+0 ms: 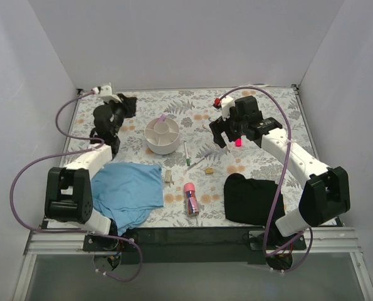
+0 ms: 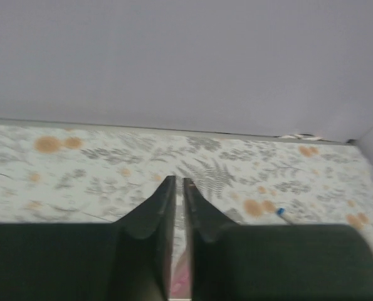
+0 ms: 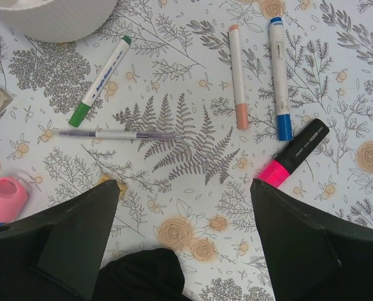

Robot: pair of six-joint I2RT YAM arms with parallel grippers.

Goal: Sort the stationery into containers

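A round white container (image 1: pixel 163 135) with compartments stands left of centre, a pink item (image 1: pixel 163 117) at its back rim. Up and left of it, my left gripper (image 1: pixel 131 106) hangs with its fingertips a narrow gap apart and nothing held. Its wrist view shows a pink patch (image 2: pixel 181 280) low behind the fingers. My right gripper is wide open and empty above the table. Ahead of it lie a green marker (image 3: pixel 99 81), a clear pen (image 3: pixel 120 135), a pink-ended marker (image 3: pixel 238 78), a blue-ended marker (image 3: pixel 279 78) and a black-and-pink highlighter (image 3: pixel 294 152).
On the front left lies a blue cloth (image 1: pixel 126 191), on the front right a black cloth (image 1: pixel 254 199). Between them is a pink-topped bottle (image 1: pixel 190 199). An eraser (image 1: pixel 168 176) and a small yellow block (image 1: pixel 209 170) lie nearby. The back middle of the table is clear.
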